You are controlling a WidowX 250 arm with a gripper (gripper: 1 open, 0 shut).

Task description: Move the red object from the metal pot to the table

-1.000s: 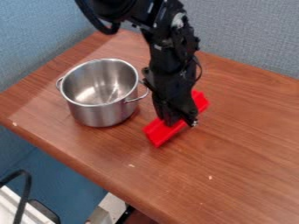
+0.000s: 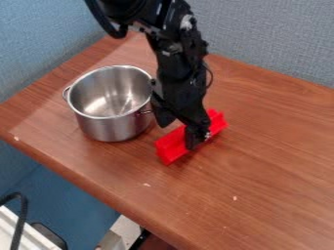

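Observation:
The red object (image 2: 171, 148), a long block, lies on the wooden table just right of the metal pot (image 2: 102, 125). No red shows inside the pot, whose silver bowl looks empty. Directly over the block is my black gripper (image 2: 182, 130), its fingers spread apart. One finger reaches left toward the pot's handle, while the other is low against the block and covers its middle part.
Bare table (image 2: 268, 176) spreads out to the right and in front. The pot's right handle is close beside the gripper. The table's left edge drops off toward a blue area with a cable (image 2: 20, 220).
The red block has shifted slightly left on the table. My gripper has shifted slightly left, and its fingers have opened, one swinging out toward the pot.

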